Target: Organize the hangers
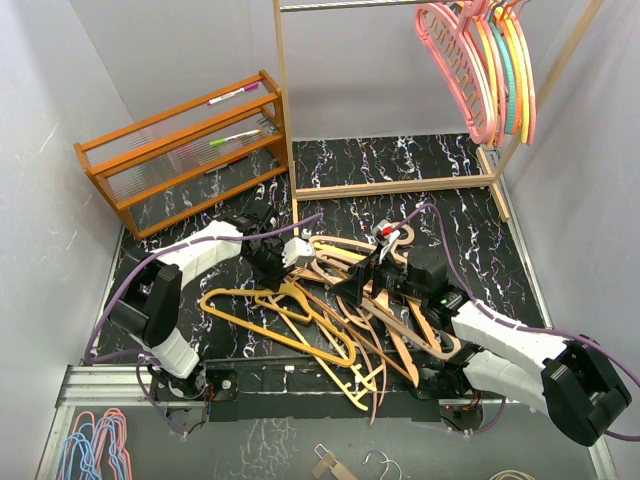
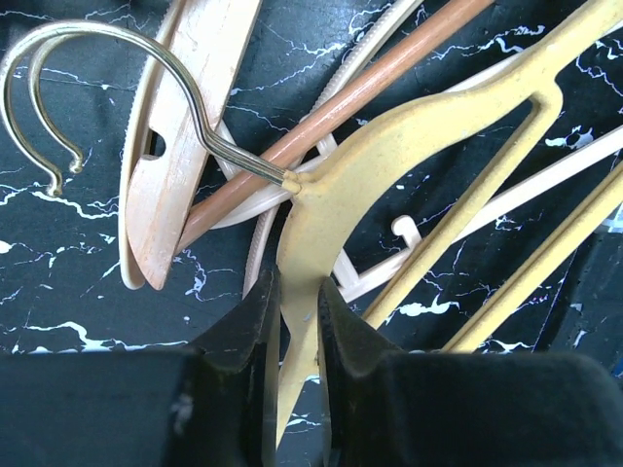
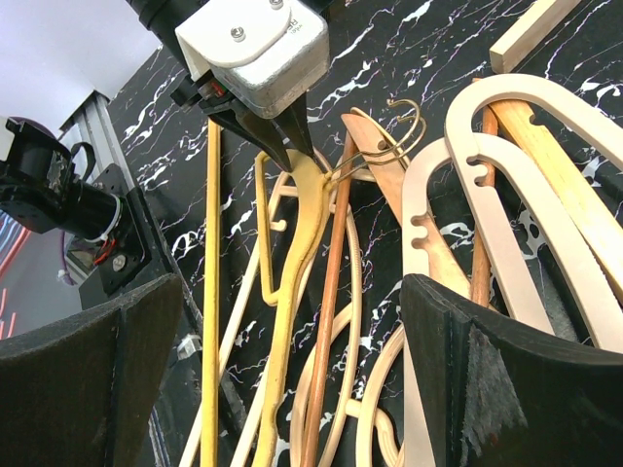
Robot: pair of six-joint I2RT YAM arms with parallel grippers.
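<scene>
A yellow hanger point(image 1: 269, 331) with a gold hook point(image 2: 200, 117) lies on a pile of pale and brown hangers point(image 3: 505, 243) on the black marbled table. My left gripper point(image 1: 284, 280) is down at the yellow hanger's neck point(image 2: 316, 224); in the left wrist view its fingertips point(image 2: 301, 292) lie either side of that neck, close together, and whether they grip it cannot be told. My right gripper point(image 1: 355, 290) stands open over the pile at the right.
Pastel hangers point(image 1: 480, 75) hang on the rack at the back right. A wooden shelf point(image 1: 175, 140) stands back left. Bare table point(image 1: 340, 160) shows behind the pile.
</scene>
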